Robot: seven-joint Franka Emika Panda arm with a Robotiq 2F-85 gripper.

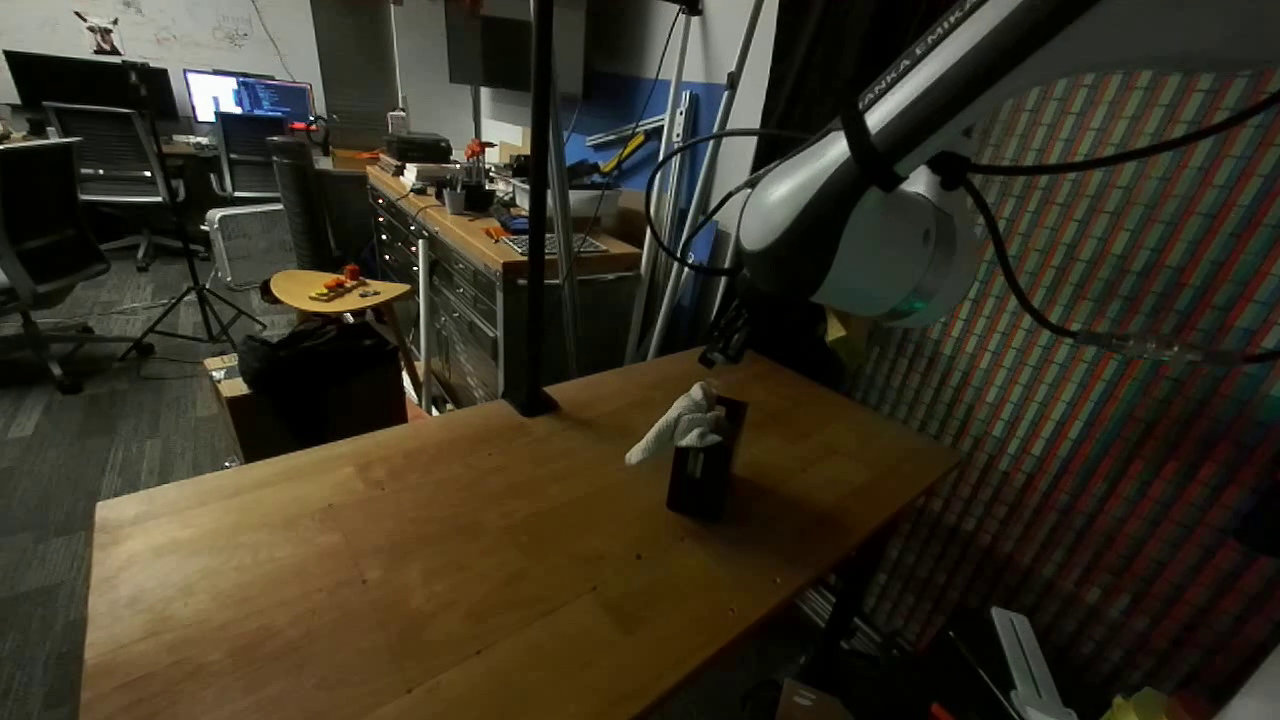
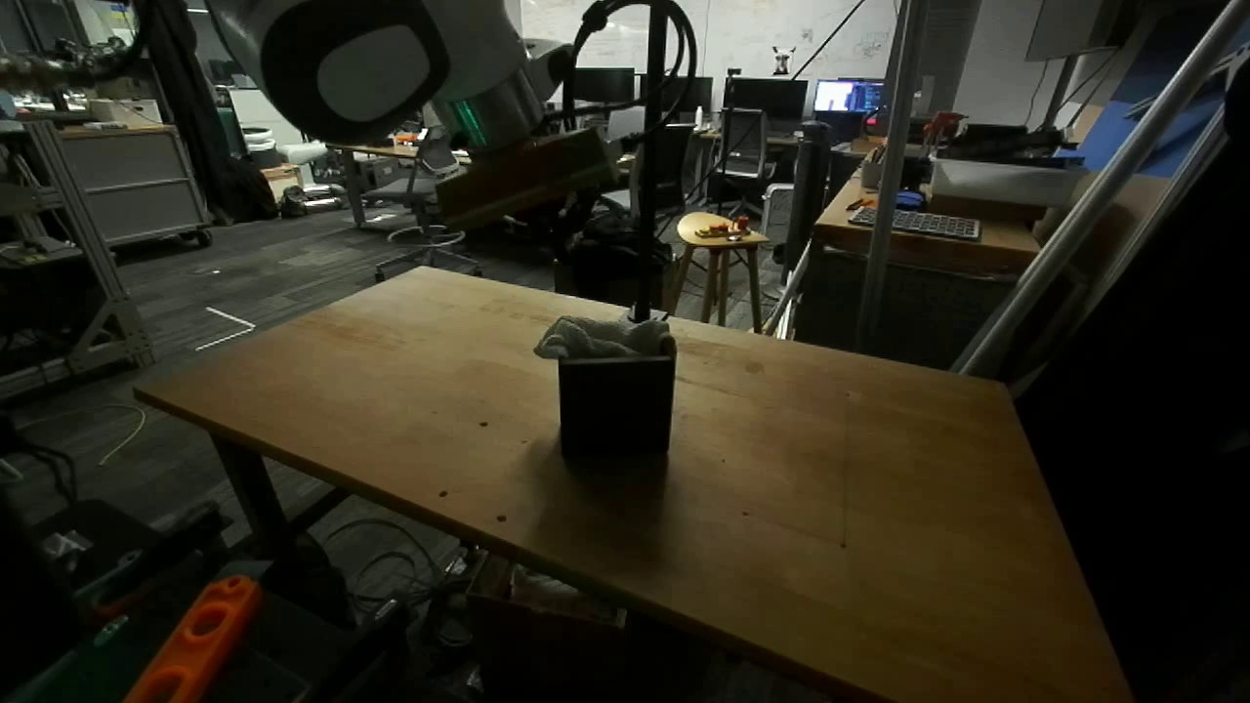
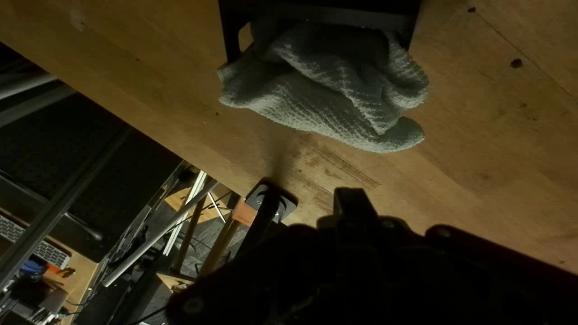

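Note:
A pale, textured cloth (image 1: 680, 422) lies bunched in the top of a black box (image 1: 703, 480) standing on the wooden table (image 1: 396, 564). Part of the cloth (image 2: 609, 339) hangs over the box's rim, clear of the tabletop. My gripper (image 1: 722, 353) is above the table, apart from both cloth and box. In the wrist view its dark fingertips (image 3: 351, 197) are together with nothing visible between them, and the cloth (image 3: 336, 92) spills from the box (image 3: 325, 13) farther up the picture. Inside the box, the lower part of the cloth is hidden.
A black post (image 1: 534, 240) rises from the table's edge. Beyond that edge are a small stool (image 1: 339, 292) and a workbench (image 1: 600, 258). The tabletop around the box is bare, and the room is dim.

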